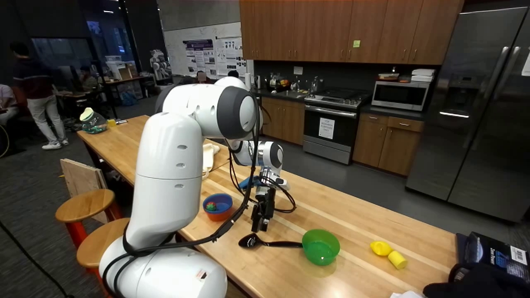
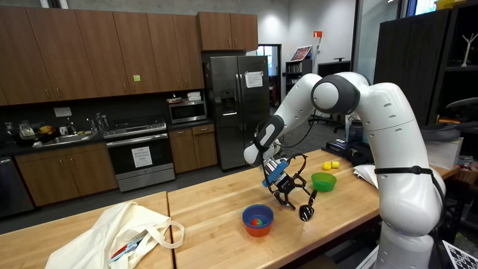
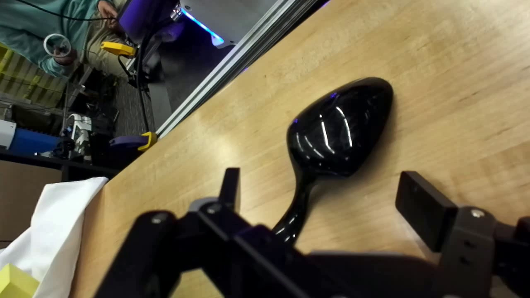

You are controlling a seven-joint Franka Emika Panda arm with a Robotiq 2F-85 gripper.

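Observation:
A glossy black spoon [image 1: 251,241] lies on the wooden table, its handle end against the green bowl [image 1: 321,246]. In the wrist view the spoon's bowl [image 3: 340,126] is beyond my fingertips, and its neck runs down between the two fingers; the rest of the handle is hidden behind the gripper. My gripper [image 1: 259,227] stands open close above the table, just behind the spoon in exterior view 1, holding nothing. In exterior view 2 the gripper [image 2: 301,200] has its fingers spread beside the spoon [image 2: 307,211].
A blue bowl [image 2: 257,214] nested in an orange one holds a strawberry-like item. Yellow items [image 1: 381,248] lie past the green bowl. A cream cloth bag [image 2: 107,237] covers the table's left part in exterior view 2. The table's far side has a black box and a dark bag on it.

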